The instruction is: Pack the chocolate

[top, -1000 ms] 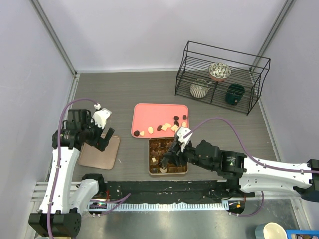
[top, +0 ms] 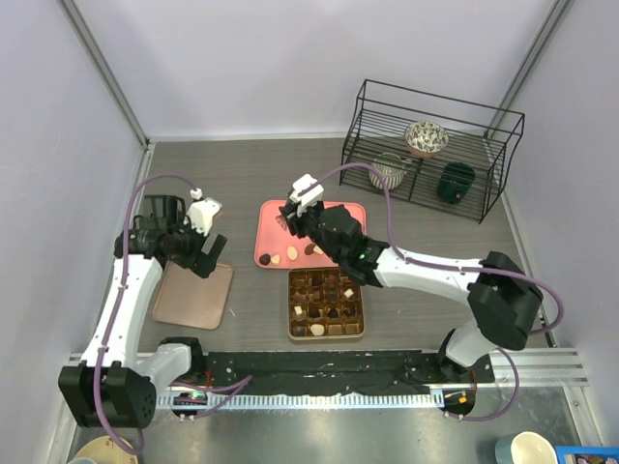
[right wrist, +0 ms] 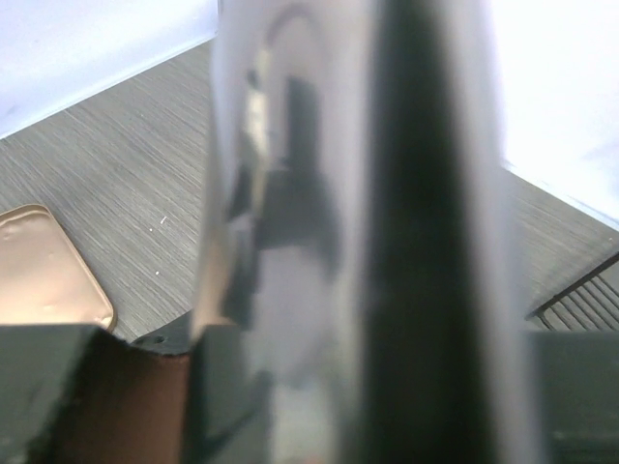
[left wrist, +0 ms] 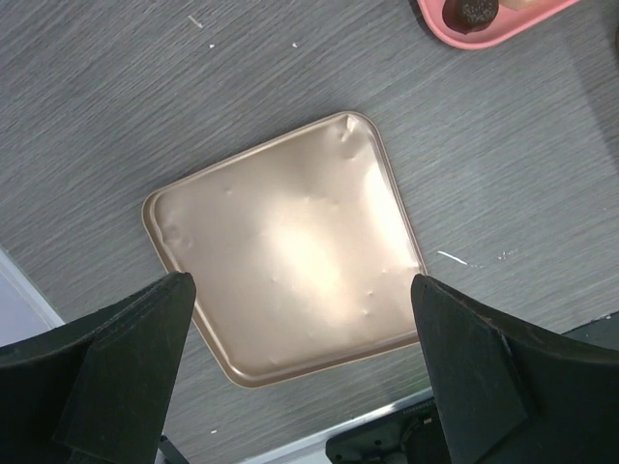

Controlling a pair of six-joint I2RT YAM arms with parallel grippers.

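Observation:
An orange-pink tray [top: 274, 240] holds loose chocolates, including a dark chocolate [top: 265, 259] and a pale one [top: 292, 253]. In front of it stands the brown chocolate box [top: 326, 337], divided into compartments, some with pieces in them. My right gripper [top: 288, 215] is over the tray's upper left part. A shiny metal tool [right wrist: 300, 193] stands blurred between its fingers in the right wrist view; how tightly they grip is unclear. My left gripper is open and empty, over the gold lid [left wrist: 276, 251].
A black wire rack [top: 426, 155] at the back right holds a patterned bowl [top: 427, 137], a striped bowl [top: 387, 172] and a dark green cup [top: 456, 182]. Bare table lies between the lid and the tray, and behind the tray.
My right arm has swung from above the chocolate box, up and left, to the orange-pink tray. The left arm has shifted only slightly. The tray and box keep their places.

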